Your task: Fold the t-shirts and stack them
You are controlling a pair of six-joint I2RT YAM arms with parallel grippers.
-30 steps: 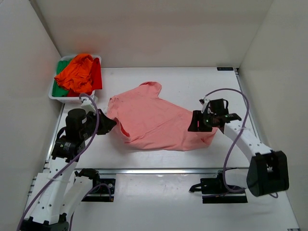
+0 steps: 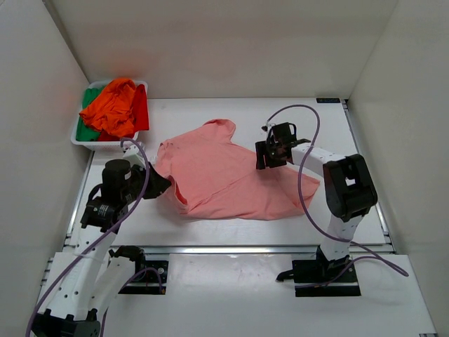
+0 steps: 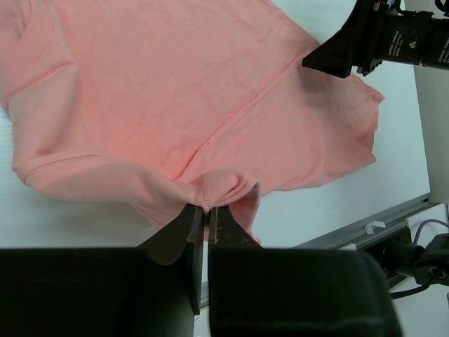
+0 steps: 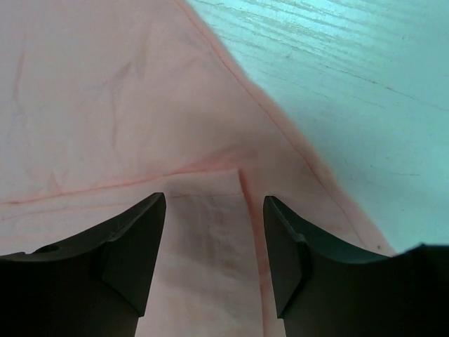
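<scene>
A pink t-shirt (image 2: 217,175) lies spread on the white table, with a fold line across its body. My left gripper is shut on a bunched edge of it, lifted a little off the table at the shirt's left end. My right gripper is part open above the shirt's upper right edge. Between its fingers, in the right wrist view, lies the corner of a folded-over layer (image 4: 210,232), not gripped. Whether the fingertips touch the cloth I cannot tell.
A white bin (image 2: 106,146) at the back left holds red, orange and green cloth (image 2: 112,109). Bare table (image 2: 280,116) shows behind the shirt, and a metal rail (image 2: 231,249) runs along the front.
My right gripper has moved left and slightly back over the shirt. The left gripper has hardly moved and still holds the cloth.
</scene>
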